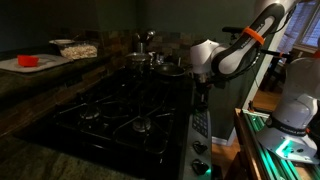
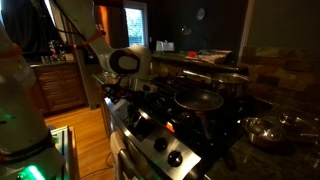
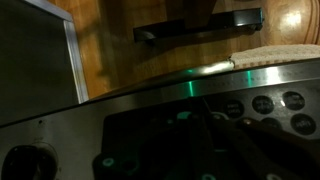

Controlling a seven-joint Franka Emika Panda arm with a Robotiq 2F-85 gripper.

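My dark gripper (image 1: pixel 203 97) points down beside the stove's front control panel (image 1: pixel 198 124). Its fingers are shut, and nothing shows between the fingers. The second exterior view has the white arm (image 2: pixel 125 62) at the far end of the stove front, the gripper lost in shadow there. From the wrist, the metal front edge (image 3: pixel 150 97) of the stove runs across, with round buttons (image 3: pixel 292 100) at the right and a dark knob (image 3: pixel 30 163) at the lower left. The dark fingers blend into the black panel.
A frying pan (image 2: pixel 199 100) rests on the black cooktop (image 1: pixel 105 108). Farther along the counter are a metal pot (image 2: pixel 265 132) and, at the other end, a red item (image 1: pixel 28 60) on a white board.
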